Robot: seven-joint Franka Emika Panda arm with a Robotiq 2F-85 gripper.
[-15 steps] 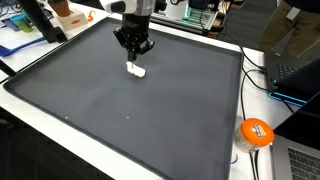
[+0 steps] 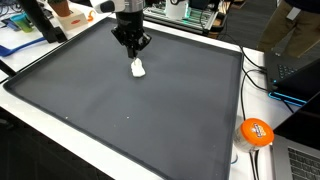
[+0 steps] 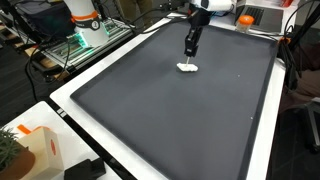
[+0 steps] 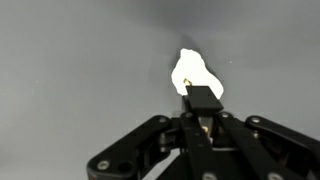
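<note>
On the dark grey board lies a small white irregular piece, perhaps cloth or paper. My gripper points down just above it. Between the closed fingers is something thin and stick-like, whose lower end reaches down to the white piece. In the wrist view, the gripper covers the near part of the white piece, and a small golden spot shows against it. What the thin thing is, and whether it touches the white piece, I cannot tell.
Most of the grey board is bare. An orange-topped container stands on the white table at the right, near a laptop. Cables run along the table edge.
My gripper has shifted slightly and stays close above the white piece. The white piece's visible outline has changed a little, and it remains in nearly the same spot.
</note>
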